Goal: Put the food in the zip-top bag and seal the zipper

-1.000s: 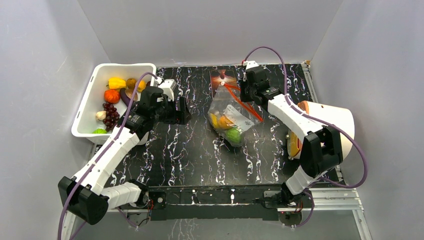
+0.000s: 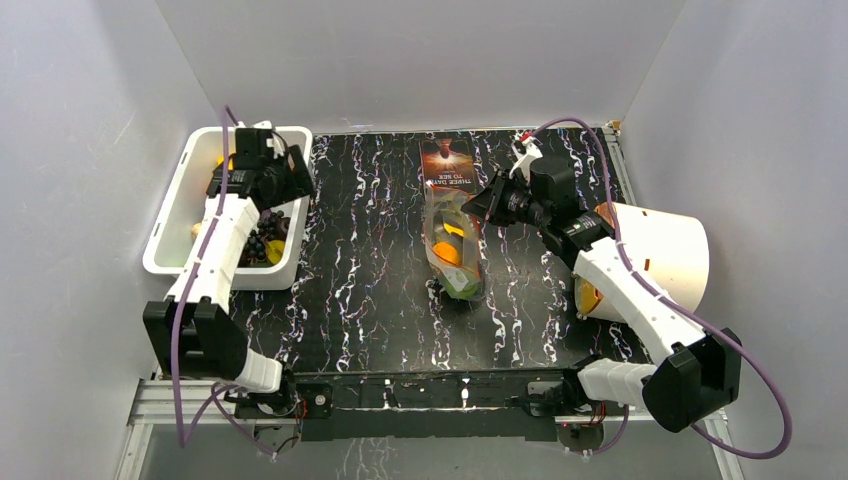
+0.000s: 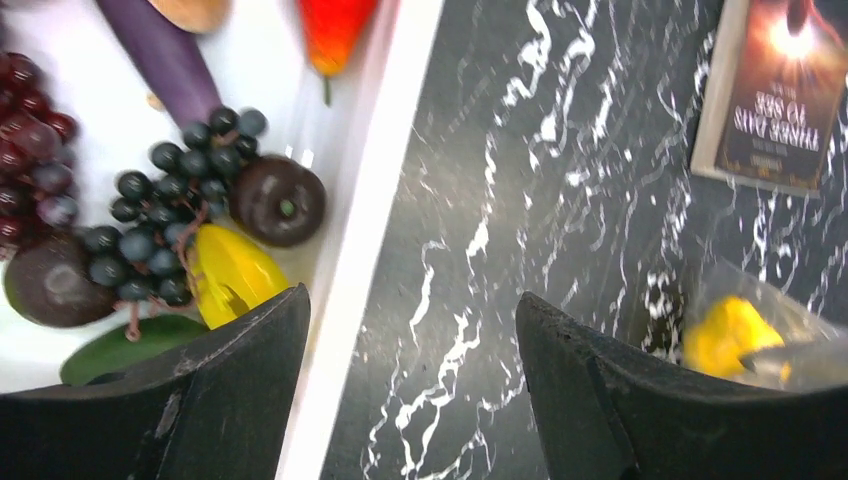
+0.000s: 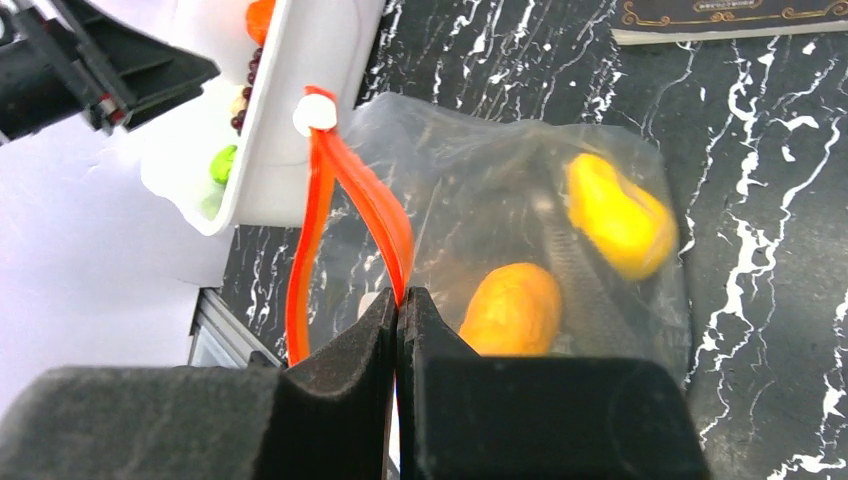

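The clear zip bag [image 2: 440, 215] lies mid-table with a yellow item [image 4: 615, 215], an orange item [image 4: 515, 308] and something green [image 2: 458, 284] inside. My right gripper is shut on the bag's edge at its orange zipper strip [image 4: 380, 205]; the strip bows open and carries a white slider [image 4: 315, 112]. My left gripper is open above the right wall of the white bin [image 3: 385, 130], with nothing between its fingers. Below it in the bin are dark grapes [image 3: 185, 170], a yellow item [image 3: 235, 275] and a red pepper [image 3: 335, 30].
Behind the bag lies a dark book [image 2: 448, 165]. A cream, barrel-shaped container [image 2: 660, 260] stands at the right. Bare table stretches between bin and bag.
My left arm has swung left from beside the bin to over it. The right gripper has shifted left, nearer and up, pulling the bag's top, and the zipper strip has turned.
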